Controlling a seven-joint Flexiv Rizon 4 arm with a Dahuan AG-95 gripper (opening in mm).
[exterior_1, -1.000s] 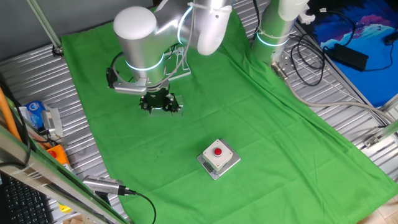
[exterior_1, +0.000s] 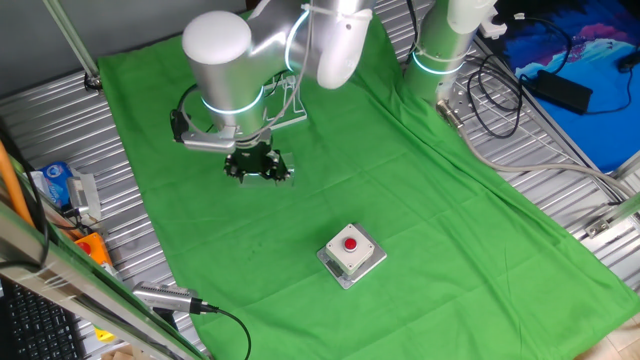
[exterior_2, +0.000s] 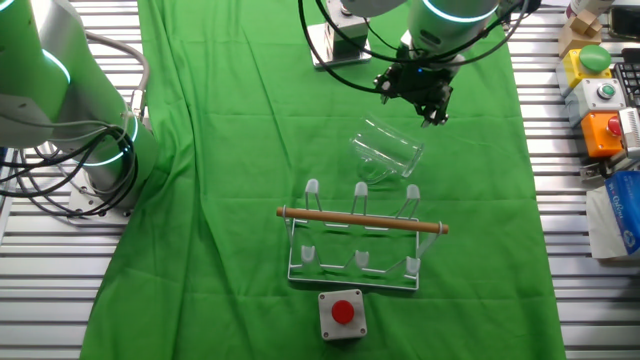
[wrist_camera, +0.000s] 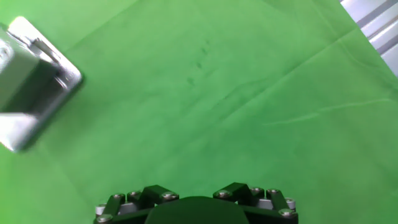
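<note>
A clear glass mug (exterior_2: 390, 148) lies on its side on the green cloth, its handle toward the rack. In exterior view 1 the mug (exterior_1: 284, 177) shows faintly by the fingers. My gripper (exterior_2: 415, 98) points down above and beside it, with cloth visible between them in exterior view 2. In the wrist view the gripper stands open, its two black fingers apart and nothing seen between them. The mug cannot be made out there. A white wire rack (exterior_2: 355, 283) with a wooden bar (exterior_2: 360, 218) stands in front of the mug in exterior view 2, empty.
A red-button box (exterior_1: 350, 250) on a metal plate stands on the cloth; its plate (wrist_camera: 62, 81) shows at left in the wrist view. Another red-button box (exterior_2: 343, 315) sits beside the rack. Control boxes (exterior_2: 597, 100) line one side. The cloth's middle is largely free.
</note>
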